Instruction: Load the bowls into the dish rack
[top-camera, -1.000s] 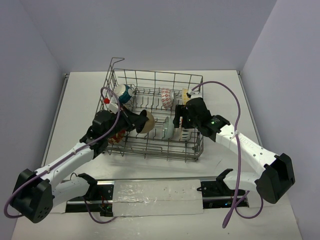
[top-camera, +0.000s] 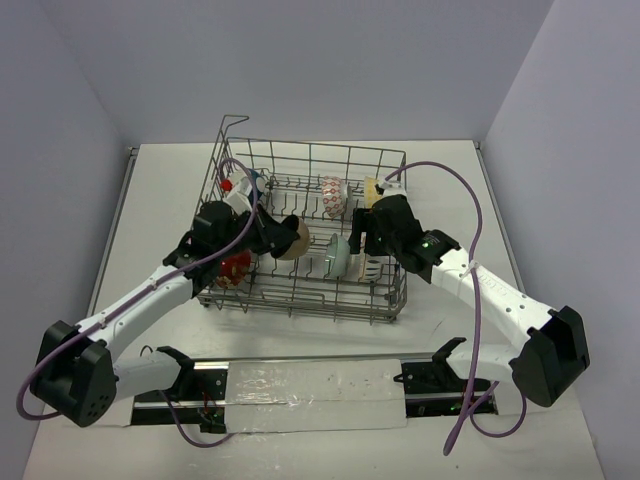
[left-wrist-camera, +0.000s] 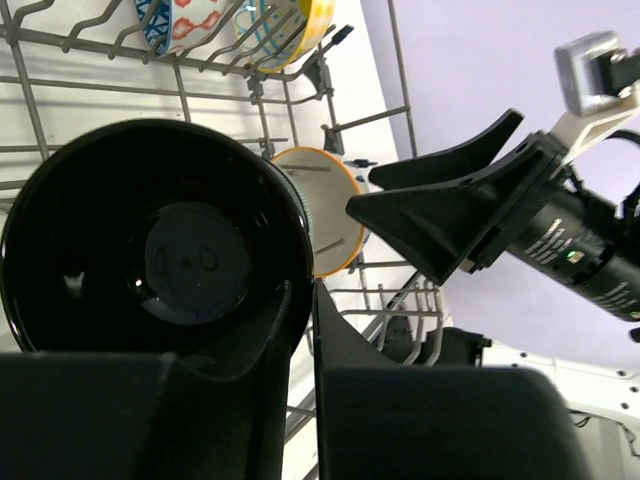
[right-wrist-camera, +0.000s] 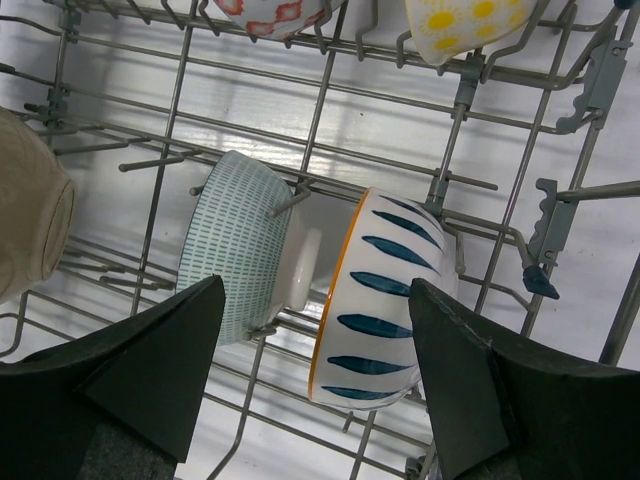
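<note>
A bowl, black inside and tan outside (top-camera: 300, 243), stands tilted on its side in the rack's middle. My left gripper is shut on its rim; the bowl's black inside (left-wrist-camera: 195, 262) fills much of the left wrist view. Over the rack's right half, my right gripper is open with nothing gripped. Below its fingers lean a green-checked bowl (right-wrist-camera: 228, 245) and a white bowl with blue leaf marks (right-wrist-camera: 378, 290), side by side between the tines. The tan bowl's outside (right-wrist-camera: 28, 205) shows at the left edge of the right wrist view.
The wire rack (top-camera: 300, 308) also carries a red-patterned bowl (top-camera: 333, 195) and a yellow one (top-camera: 371, 192) at the back. A blue bowl (top-camera: 259, 184) and a red bowl (top-camera: 234, 268) sit on its left side, partly behind my left arm. The table beside the rack is clear.
My left arm has shifted slightly in the top view, its wrist rightward and its cable across the blue bowl. The tan bowl stays nearly in place; the right arm looks barely changed.
</note>
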